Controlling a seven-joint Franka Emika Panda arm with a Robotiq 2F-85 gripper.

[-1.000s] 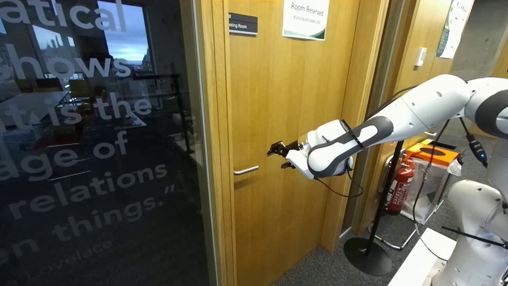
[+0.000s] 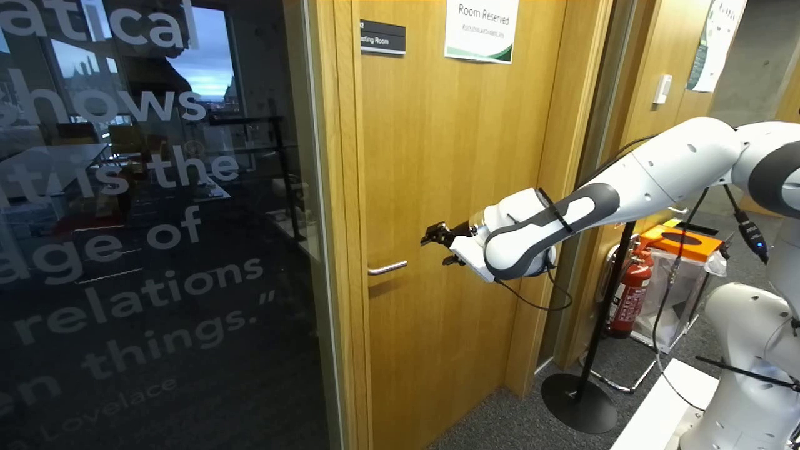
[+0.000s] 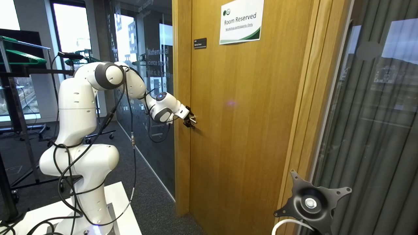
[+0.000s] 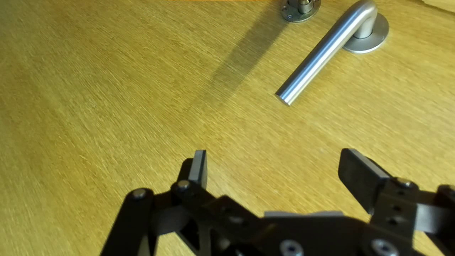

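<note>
A silver lever handle (image 2: pixel 387 267) sticks out near the left edge of a closed wooden door (image 2: pixel 450 337). In exterior view 1 my gripper (image 2: pixel 437 247) is in front of the door, right of the handle's free end and apart from it. Seen from the wrist, the handle (image 4: pixel 326 53) slants across the upper right, beyond the fingertips. My gripper stands open there, with only bare door between its fingers. In exterior view 2 the gripper (image 3: pixel 189 117) overlaps the handle (image 3: pixel 194 119) and partly hides it.
A round metal lock fitting (image 4: pixel 300 8) is beside the handle. Left of the door is a dark glass wall (image 2: pixel 150 337). A black stand base (image 2: pixel 579 402), a red fire extinguisher (image 2: pixel 630 294) and an orange-topped bin (image 2: pixel 679 240) are on the right.
Neither the arm nor the door has visibly moved. A dark figure's reflection now appears in the upper part of the glass wall.
</note>
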